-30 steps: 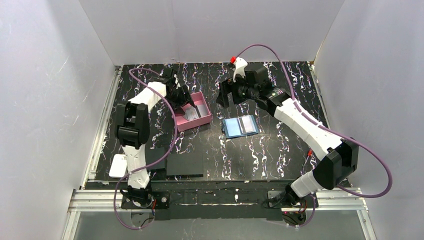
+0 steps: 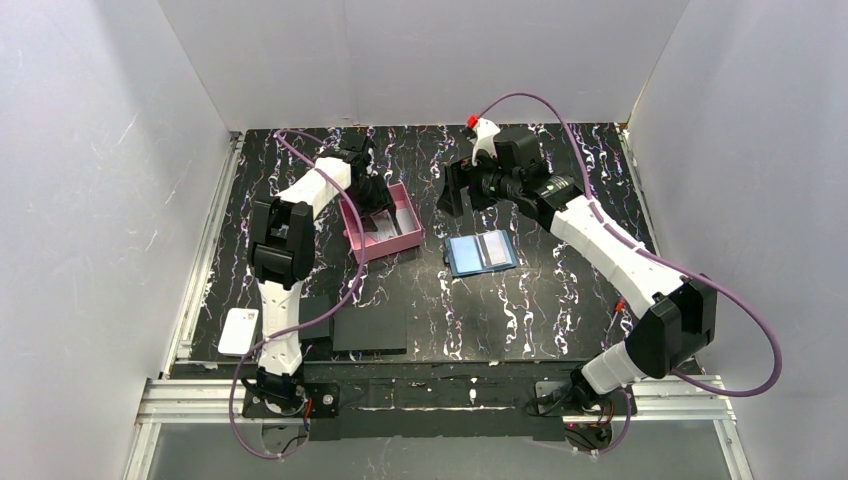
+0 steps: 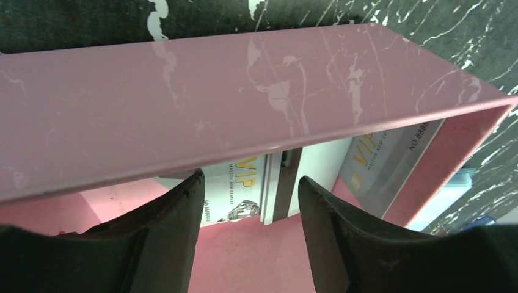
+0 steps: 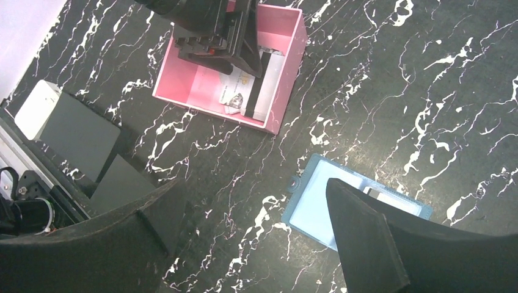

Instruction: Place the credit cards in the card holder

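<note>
Several VIP cards [image 3: 235,183] lie inside the pink box [image 2: 395,246], along with a white card bearing a dark stripe [image 3: 284,192]. One more VIP card [image 3: 380,157] leans near the box's end wall. My left gripper reaches into the box, its fingers part open around the card edges; no firm contact shows. The blue card holder [image 2: 466,256] lies opened flat to the right of the box, with a striped white card [image 2: 492,248] on its right half. Above and behind the holder, my right gripper hangs open and empty.
Dark flat panels [image 2: 370,329] and a white item [image 2: 239,331] sit at the front left. The box walls [image 3: 256,91] stand close round the left fingers. Marble tabletop [image 2: 480,320] is clear in front of the holder.
My left gripper has shifted right over the pink box, covering more of the cards from above. The right arm has barely moved; box and holder have stayed put.
</note>
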